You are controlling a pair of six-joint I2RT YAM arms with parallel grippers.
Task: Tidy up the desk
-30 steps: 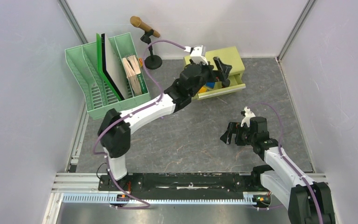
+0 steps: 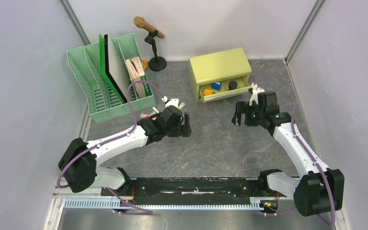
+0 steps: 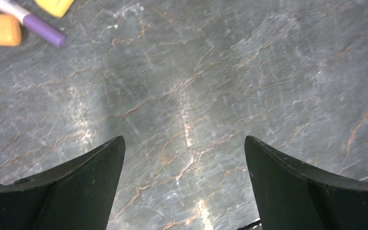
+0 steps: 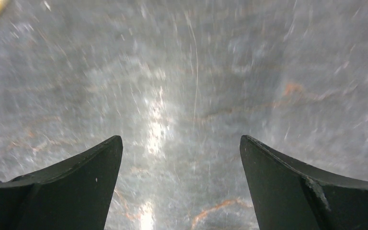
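My left gripper stands open over bare desk, right of some small items partly behind it: an orange block (image 3: 0,29), a purple marker (image 3: 45,31) and a yellow item (image 3: 55,5). My right gripper is open over empty desk in front of the drawer unit (image 2: 218,64). Its drawer (image 2: 227,96) is pulled out, holding a yellow item (image 2: 208,92), a blue box (image 2: 215,86) and a dark round item (image 2: 232,85). The green rack (image 2: 98,110) at back left holds an upright green-edged board (image 2: 115,72) and pale books or papers (image 2: 135,72).
A microphone on a stand (image 2: 156,62) stands at the back between rack and drawer unit. A small orange item (image 2: 144,63) is beside the rack. The desk's centre and front (image 2: 206,148) are clear. Walls border both sides.
My left gripper has moved from over the drawer unit down and left to the desk's middle. My right gripper has moved toward the back, nearer the drawer unit.
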